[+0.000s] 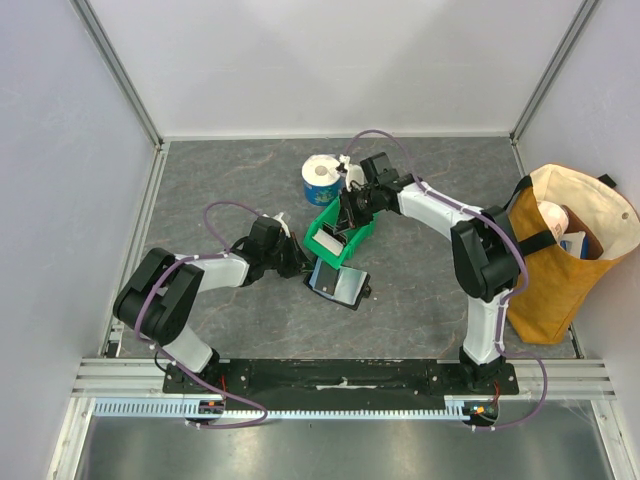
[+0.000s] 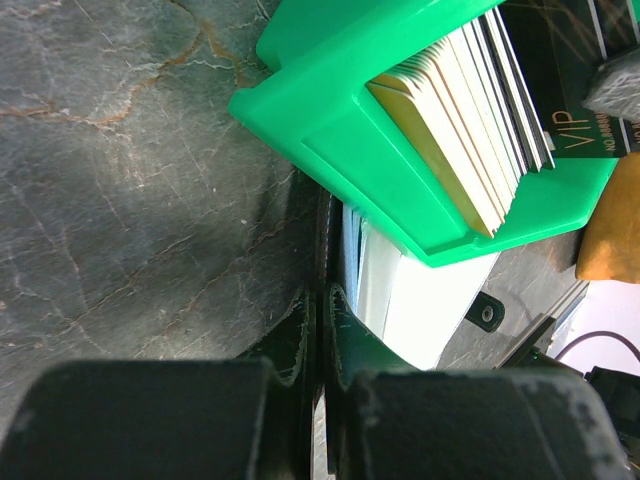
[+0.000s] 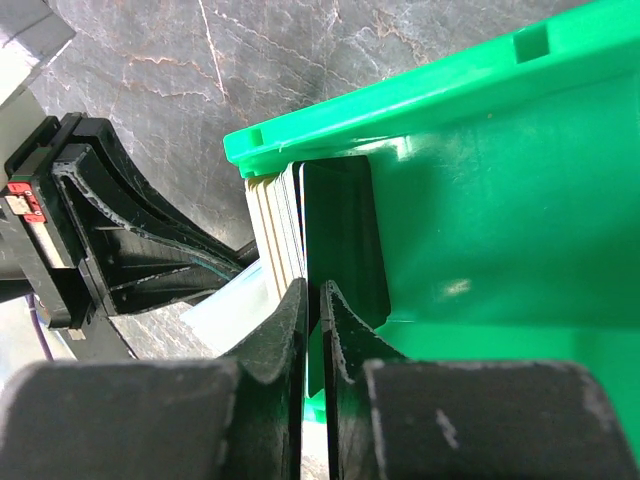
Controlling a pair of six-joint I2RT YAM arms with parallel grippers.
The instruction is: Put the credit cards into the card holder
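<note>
A green box [image 1: 327, 257] holds a stack of cards [image 2: 452, 125], pale ones with several dark ones behind. My right gripper is inside the box, shut on the upper edge of a black card [image 3: 345, 230] at the back of the stack. The open card holder [image 1: 348, 288] lies just in front of the box, its clear sleeves facing up and partly under the box rim in the left wrist view. My left gripper is shut on the holder's dark left edge [image 2: 326, 225].
Behind the box stands a blue and white roll-shaped container [image 1: 320, 180]. An orange bag [image 1: 550, 285] with things in it stands at the far right. Table to the front and right of the holder is clear.
</note>
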